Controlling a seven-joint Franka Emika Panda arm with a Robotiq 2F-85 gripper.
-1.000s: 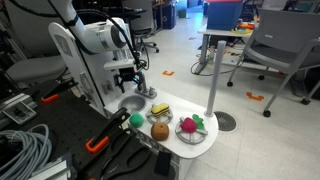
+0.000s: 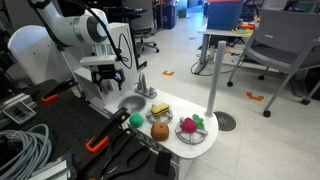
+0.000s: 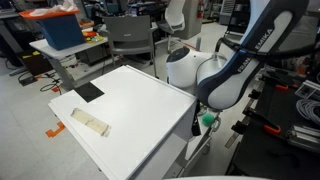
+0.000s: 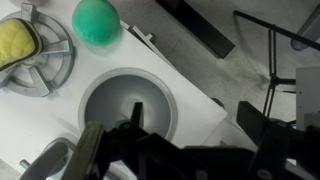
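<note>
My gripper is open above the left end of the white counter, beside the sink bowl. In the wrist view its dark fingers stand wide apart, with nothing between them. Below them lies the round grey sink bowl, which looks empty. A green round object rests beyond the bowl, clear of the gripper. On a round metal rack sits a yellow item. Exterior view 1 also has a brownish-orange round object on the counter, and a plate bearing a pink-red and green item.
The faucet rises behind the sink. A white post stands at the counter's far right corner. In exterior view 2 a tall white panel hides most of the counter. Dark rails run along the near side.
In exterior view 1, my arm and open gripper have moved left, away from the faucet and sink. The objects on the counter have stayed put.
</note>
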